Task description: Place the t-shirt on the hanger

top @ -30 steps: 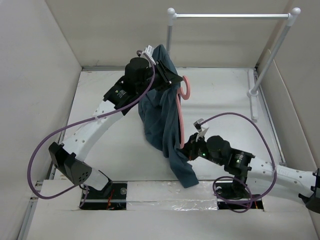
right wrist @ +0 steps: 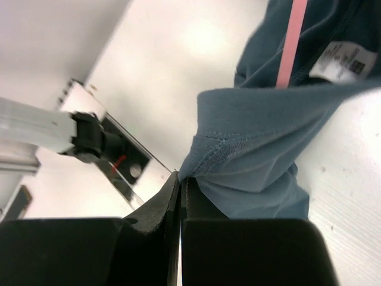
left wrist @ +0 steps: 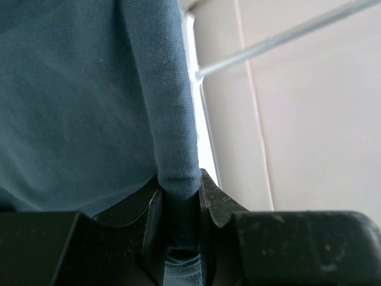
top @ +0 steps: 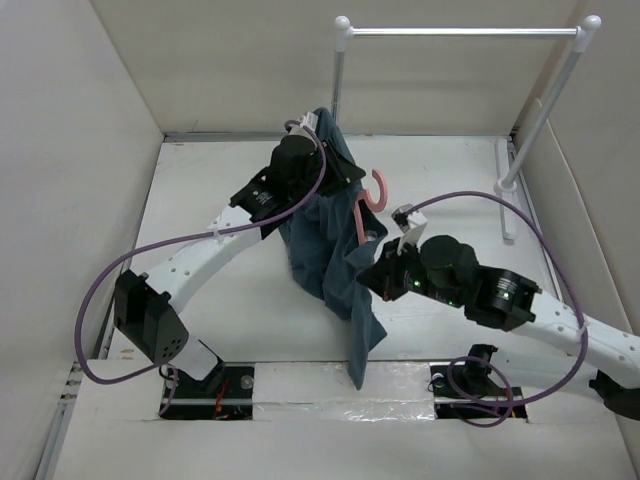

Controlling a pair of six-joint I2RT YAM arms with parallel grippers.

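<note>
The dark teal t-shirt (top: 325, 260) hangs from my left gripper (top: 345, 170), which is shut on a gathered fold (left wrist: 172, 119) of it. A pink hanger (top: 376, 195) shows beside that gripper, its lower part running behind the shirt's lower portion; in the right wrist view its bar (right wrist: 292, 44) passes behind a flap (right wrist: 250, 125). My right gripper (top: 372, 275) is shut at that flap's edge, against the cloth; whether any fabric is between the fingertips is unclear.
A white rail rack (top: 450, 32) stands at the back right. The bare white floor (top: 470, 170) lies beneath, with walls on both sides and a bare strip at the front.
My right gripper has risen. The left gripper has shifted slightly right and down with the shirt, and the hanger moved with them.
</note>
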